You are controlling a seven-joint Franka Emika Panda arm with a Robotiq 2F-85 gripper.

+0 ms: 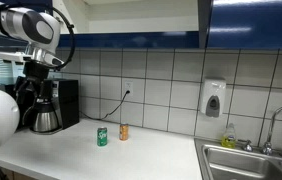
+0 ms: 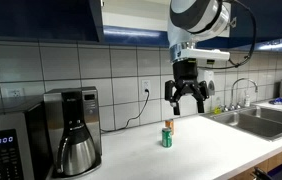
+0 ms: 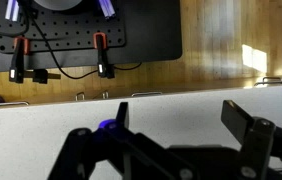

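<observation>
My gripper (image 2: 186, 103) hangs in the air above the counter, pointing down, its fingers spread wide. In the wrist view the gripper has only bare white surface between its fingertips. A green can (image 2: 166, 137) and an orange can (image 1: 124, 132) stand on the counter by the tiled wall, apart from the gripper. The green can (image 1: 102, 136) is left of the orange one in exterior view 1. A coffee maker with a steel carafe (image 2: 77, 150) stands near the microwave.
The microwave (image 2: 13, 138) takes up the left in exterior view 2. A sink (image 1: 243, 163) with a faucet (image 1: 271, 128) lies at the right, near a soap bottle (image 1: 229, 135). Dark cabinets (image 1: 131, 41) hang overhead. Much of the white counter (image 1: 146, 160) is clear.
</observation>
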